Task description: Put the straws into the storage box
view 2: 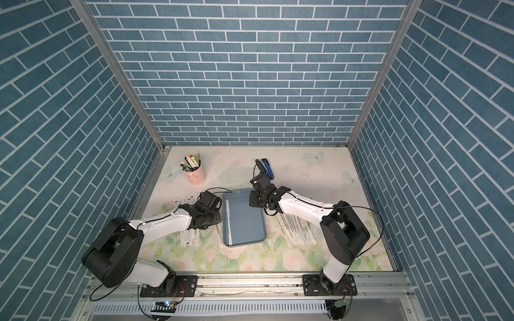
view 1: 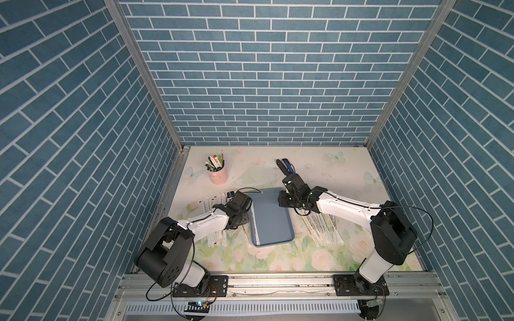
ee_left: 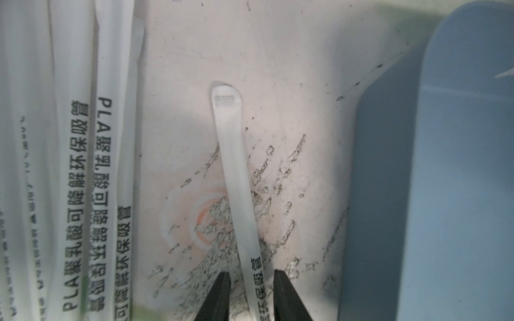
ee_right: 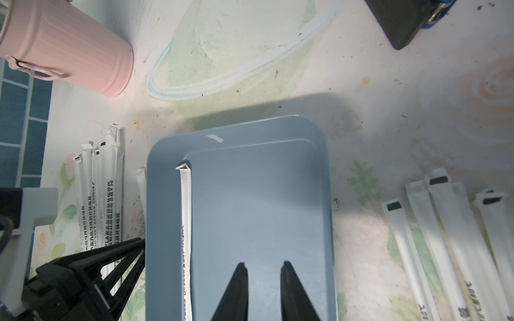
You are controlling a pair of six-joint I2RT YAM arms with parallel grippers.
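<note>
One wrapped white straw (ee_left: pixel 238 182) lies alone on the table, just left of the blue-grey storage box (ee_right: pixel 257 214). My left gripper is open and low over this straw, whose printed lower part shows between the fingers; whether they touch it I cannot tell. Inside the box another wrapped straw (ee_right: pixel 185 240) lies along its left wall. Open and empty, my right gripper hangs above the box floor. Several straws (ee_left: pixel 85 176) lie side by side left of the lone one. More straws (ee_right: pixel 455 240) are spread right of the box.
A pink bucket of pens (view 1: pixel 218 175) stands at the back left. Behind the box lies a black and blue stapler (view 1: pixel 285 166). Both arms are close to the box, with the left gripper's fingers (ee_right: pixel 123 251) near its left wall. The back right table is clear.
</note>
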